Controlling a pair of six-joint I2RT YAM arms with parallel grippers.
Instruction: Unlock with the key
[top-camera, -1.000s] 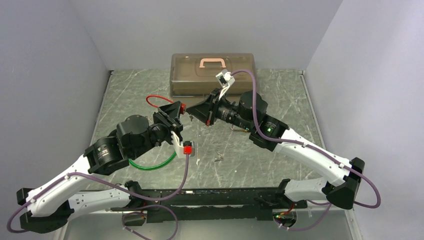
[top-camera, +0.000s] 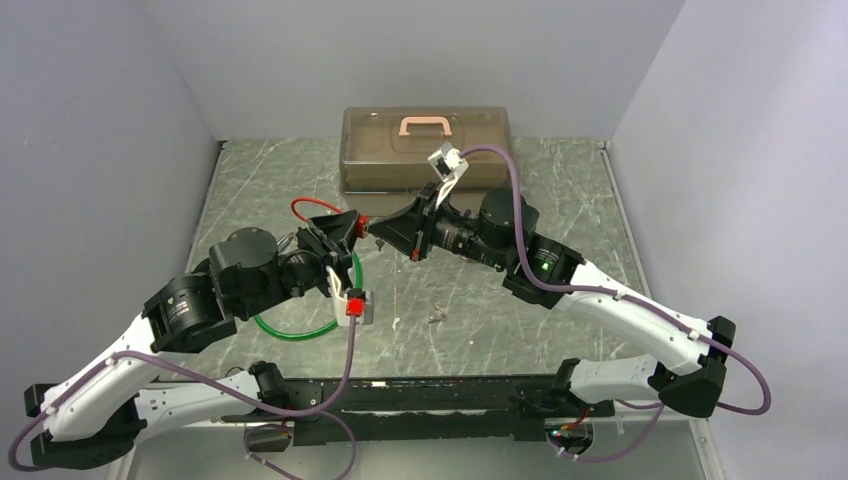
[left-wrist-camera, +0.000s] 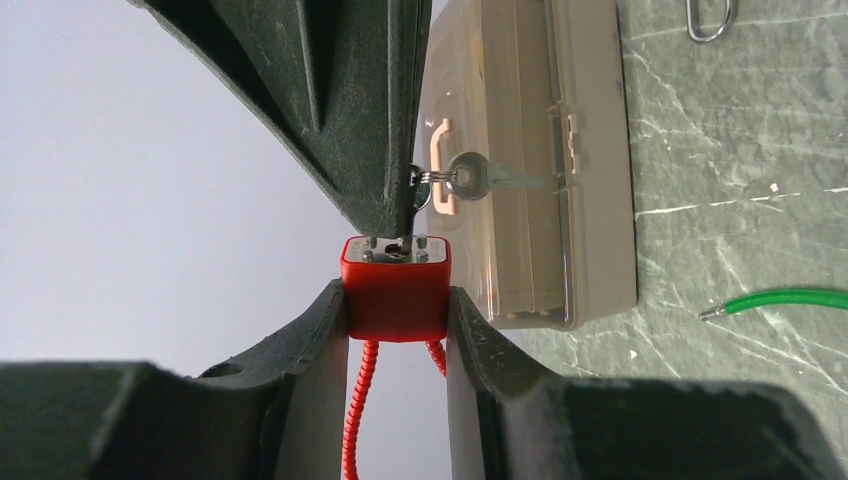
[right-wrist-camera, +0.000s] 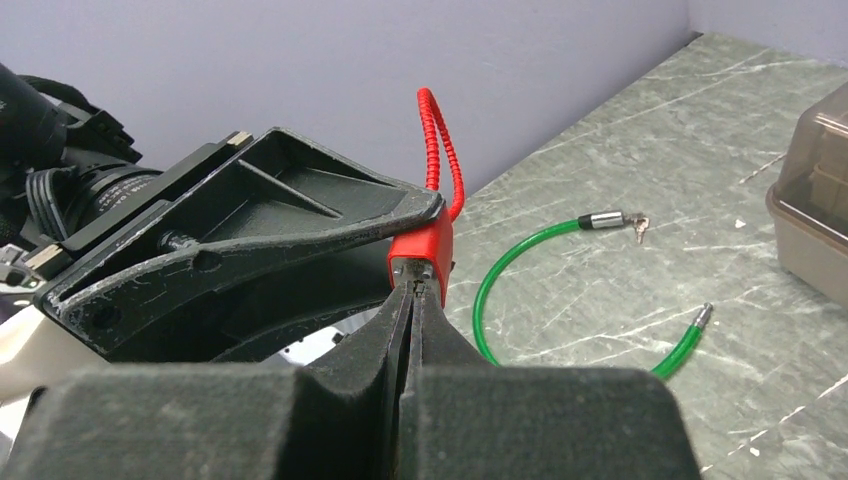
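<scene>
A red padlock (left-wrist-camera: 395, 295) with a red braided cable is held upright between the fingers of my left gripper, its metal keyhole face (right-wrist-camera: 413, 266) toward my right gripper. My right gripper is shut at that face, its fingertips over the keyhole. In the left wrist view a key (left-wrist-camera: 466, 176) on a ring hangs at those fingertips, one key apparently at the keyhole; how far it is inserted is hidden. Both grippers meet above the middle-left of the table.
A translucent storage box (top-camera: 425, 150) with a pink handle stands at the back. A green cable (right-wrist-camera: 540, 238) with metal ends and small keys (right-wrist-camera: 640, 224) lies on the table; loose small metal pieces (top-camera: 437, 314) lie front centre. The table's right side is mostly clear.
My left arm and gripper have shifted slightly left with the red padlock. My right arm has moved slightly along with it, a little down in the top view.
</scene>
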